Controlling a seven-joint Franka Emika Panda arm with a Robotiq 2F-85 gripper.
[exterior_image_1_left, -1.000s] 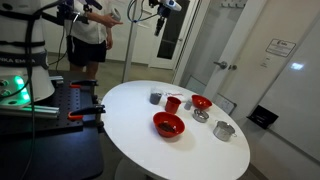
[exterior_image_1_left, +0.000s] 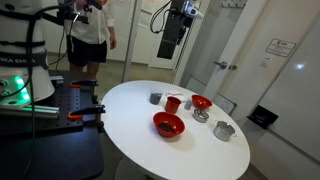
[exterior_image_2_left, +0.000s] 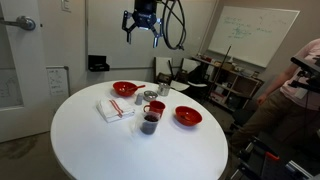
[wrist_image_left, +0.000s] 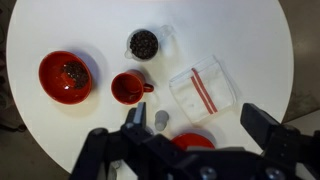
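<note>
High above the round white table (exterior_image_2_left: 90, 150), my gripper hangs open, its black fingers spread wide with nothing between them. Below in the wrist view are a red bowl (wrist_image_left: 62, 92) holding dark bits, a red mug (wrist_image_left: 127, 92) and a clear cup (wrist_image_left: 143, 44) filled with something dark. A white cloth with red stripes (wrist_image_left: 190, 97) lies to their right. Another red bowl (wrist_image_left: 194, 141) shows far below, in the gap between the fingers. In exterior view 2, the mug (exterior_image_2_left: 154, 107) stands just behind the cup (exterior_image_2_left: 149, 125), to the right of the cloth.
A metal pot (exterior_image_1_left: 224, 130) and a smaller metal item (exterior_image_1_left: 200, 115) stand along one side of the table. Its broad near part is bare. A person stands at the left edge of exterior view 1, beyond dark equipment.
The arm at the top of exterior view 1 has shifted a little to the right. The person's hand has moved at the left. The tabletop things look unmoved.
</note>
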